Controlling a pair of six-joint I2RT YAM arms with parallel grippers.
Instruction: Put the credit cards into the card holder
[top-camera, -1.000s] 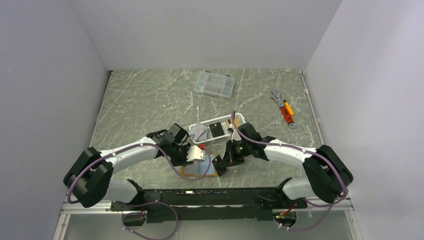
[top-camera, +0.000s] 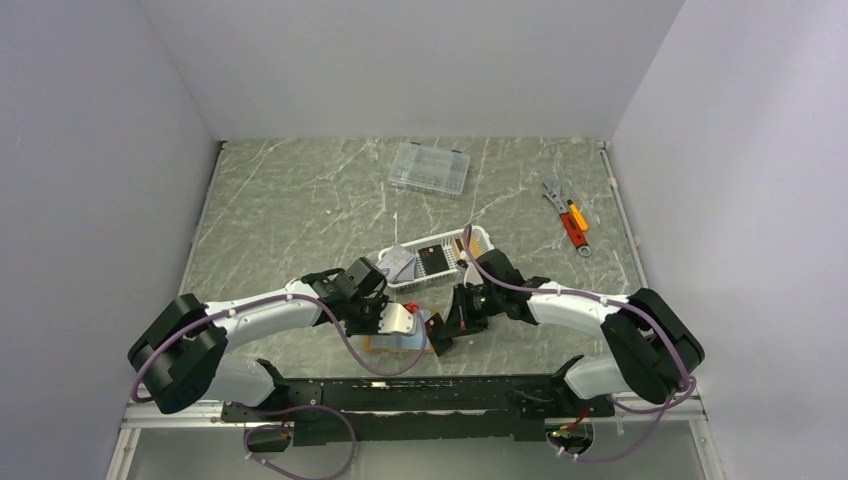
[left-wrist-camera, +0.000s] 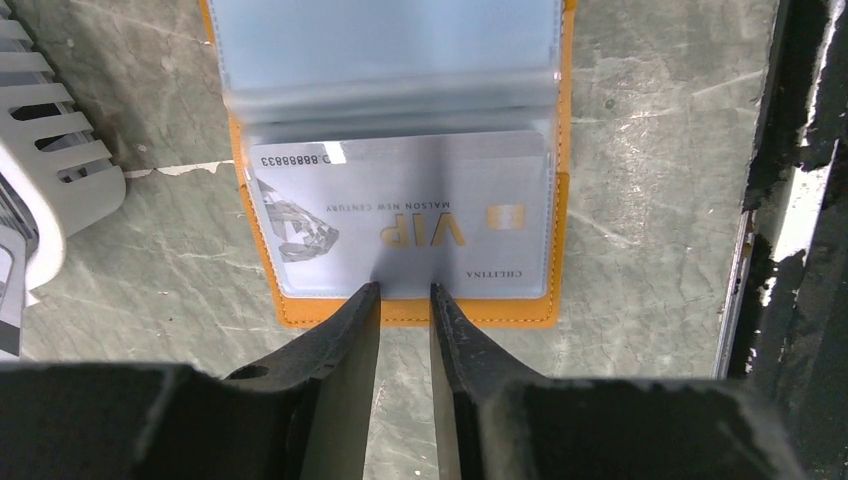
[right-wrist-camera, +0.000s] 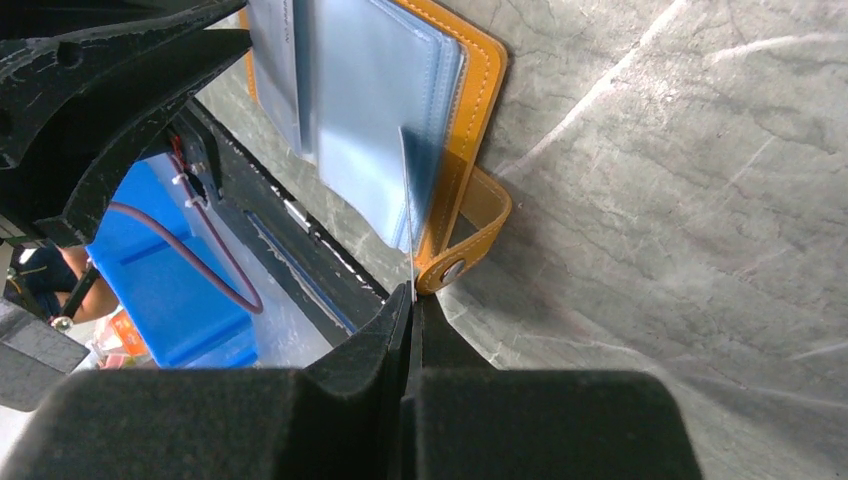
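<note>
The open card holder with orange border and clear blue sleeves lies at the front centre. In the left wrist view a silver VIP card lies in a sleeve. My left gripper is over that card's edge, its fingertips slightly apart with nothing visibly held. My right gripper is shut at the holder's strap end, holding a thin black card edge-on at its tips.
A white basket with more cards sits just behind the holder. A clear plastic case lies at the back, pliers at the right. The left of the table is clear.
My left gripper has moved slightly toward the front and right, down over the holder. The right arm has shifted very slightly.
</note>
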